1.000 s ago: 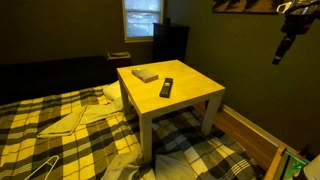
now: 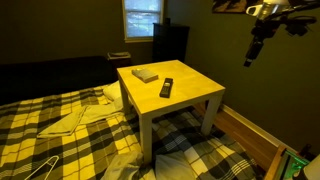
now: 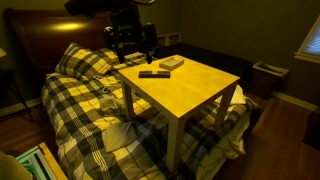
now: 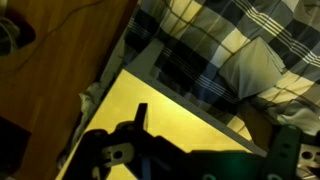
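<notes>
My gripper (image 2: 248, 63) hangs in the air, above and right of the light-topped table (image 2: 190, 90) in exterior view 1. In exterior view 2 the dark arm (image 3: 125, 25) shows at the top, its fingers hard to make out. Dark fingers (image 4: 140, 117) stand apart in the wrist view: the gripper is open and empty, over a table corner. A black remote-like object (image 2: 166, 88) lies on the tabletop. Close to it rests a small pale box (image 2: 145, 75), flat on the table. Neither object appears in the wrist view.
A plaid-covered bed (image 3: 95, 110) surrounds the table legs, with rumpled cloths on it. Behind the table stands a dark cabinet (image 2: 170, 42) near the window. Much of the tabletop around the two objects is bare.
My arm has swung left in exterior view 1, bringing the gripper nearer the table. The black object and the box lie where they were.
</notes>
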